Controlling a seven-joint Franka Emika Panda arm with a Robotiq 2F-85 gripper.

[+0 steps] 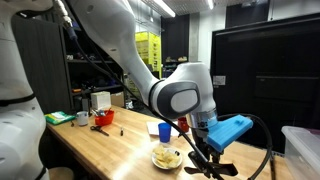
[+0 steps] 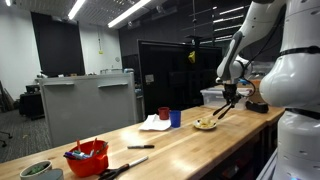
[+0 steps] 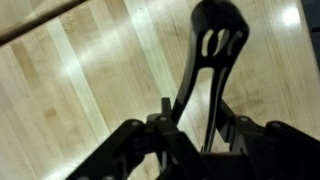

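Note:
A black utensil with two long arms and a slotted head (image 3: 218,35), much like tongs, is held by my gripper. The fingers are shut on it, and the slotted head reaches away over bare wood in the wrist view. In exterior view 1, the gripper (image 1: 208,158) is to the right of a white plate (image 1: 158,163) with yellowish pieces on it. Exterior view 2 has the utensil too small to make out clearly. A blue cup (image 1: 165,131) stands behind the plate.
A red container (image 2: 88,160) with tools stands at the table's other end, near a knife-like black-handled item (image 2: 124,168). A clear bin (image 1: 302,145) is at the right. A white cloth (image 2: 155,123) lies by the cups. Mid-table is largely clear.

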